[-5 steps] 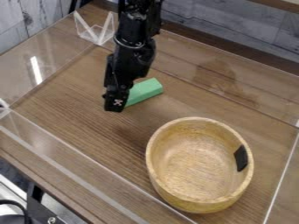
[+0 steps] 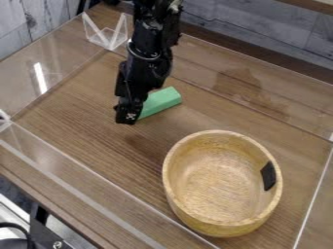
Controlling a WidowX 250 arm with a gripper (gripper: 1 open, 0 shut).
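Observation:
The black robot arm comes down from the top centre, and its gripper (image 2: 130, 109) hangs just above the wooden table at the left end of a green block (image 2: 162, 100). The block lies flat, angled up to the right, partly hidden behind the gripper. Whether the fingers touch the block or have anything between them is unclear.
A large round light wooden bowl (image 2: 221, 212) with a small dark square stuck inside its rim stands at the lower right. Clear plastic fittings sit at the left and upper left edges. The table (image 2: 92, 146) is otherwise bare on the left and at the upper right. A black cable shows at the bottom left.

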